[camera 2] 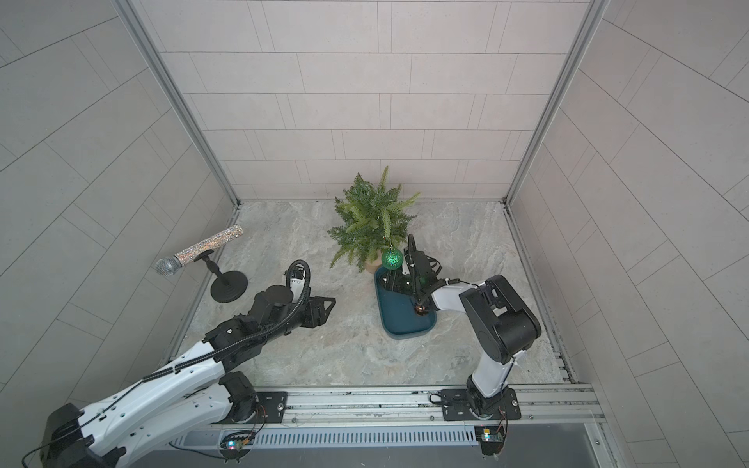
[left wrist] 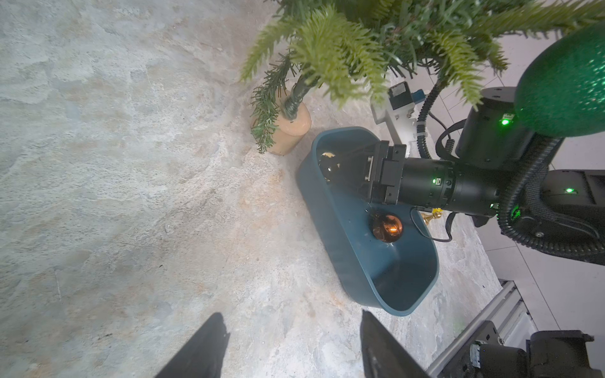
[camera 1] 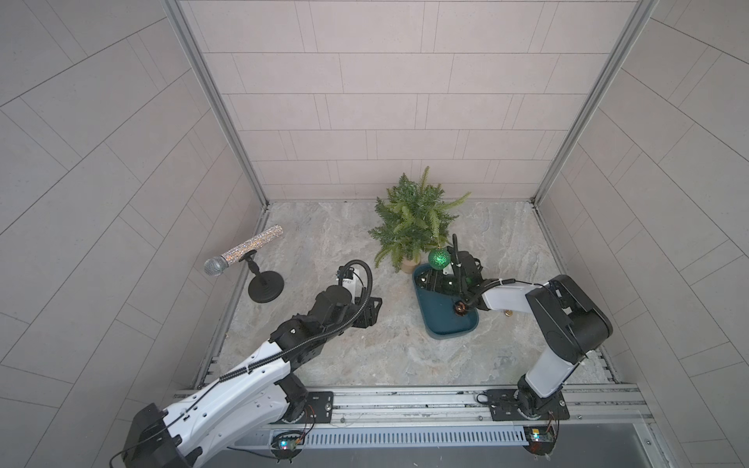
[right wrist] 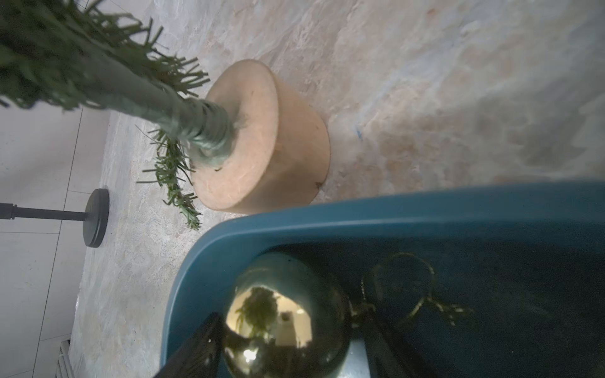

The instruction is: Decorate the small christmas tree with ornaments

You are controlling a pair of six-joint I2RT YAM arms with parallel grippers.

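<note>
A small green tree (camera 1: 413,210) in a wooden base (right wrist: 271,145) stands at the back, a green glitter ornament (camera 1: 439,258) hanging from its front branches. In the blue tray (camera 1: 443,334) before it, my right gripper has its fingers on either side of a gold ball ornament (right wrist: 283,315), part open; whether both touch it I cannot tell. Beside the ball lies its gold loop (right wrist: 398,255). A copper ornament (left wrist: 386,227) rests in the tray's middle. My left gripper is open over bare table left of the tray, with nothing between its fingers.
A glittery microphone (camera 1: 243,249) on a black stand (camera 1: 266,286) occupies the left side. Right of the tray, partly behind my right arm, lies a small gold item (left wrist: 432,215). The table between microphone stand and tree is clear.
</note>
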